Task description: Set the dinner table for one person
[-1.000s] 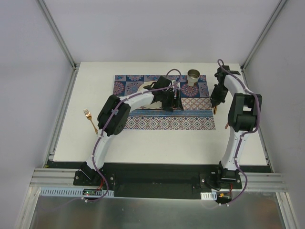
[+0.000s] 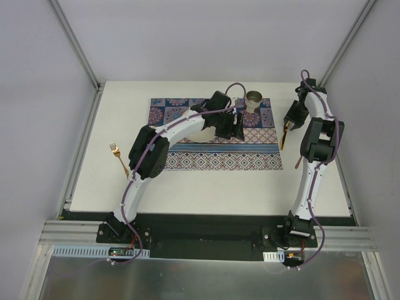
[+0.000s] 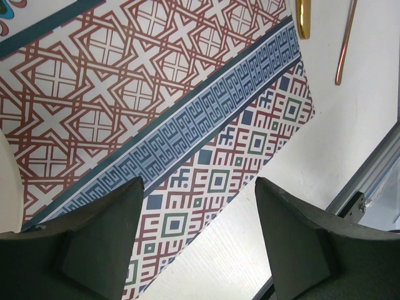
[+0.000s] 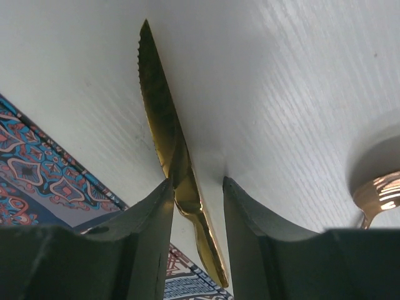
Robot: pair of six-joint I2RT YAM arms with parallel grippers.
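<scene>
A patterned placemat (image 2: 219, 161) lies mid-table, a white plate (image 2: 200, 135) on it under my left arm and a metal cup (image 2: 253, 100) at its back right. My left gripper stands open over the mat, right of the plate, nothing between its fingers. A gold knife (image 4: 159, 103) lies on the bare table just off the mat's right edge. My right gripper is open low beside it, the knife near its left finger. A gold fork (image 2: 119, 156) lies left of the mat; another utensil (image 4: 381, 194) with tines lies right of the knife.
The table's front strip (image 2: 212, 194) and back left are clear. Both arms reach across the table, the right one along its right side, near the side frame.
My right gripper has moved rightward, uncovering more of the knife, which lies where it was. My left gripper has shifted slightly to the right.
</scene>
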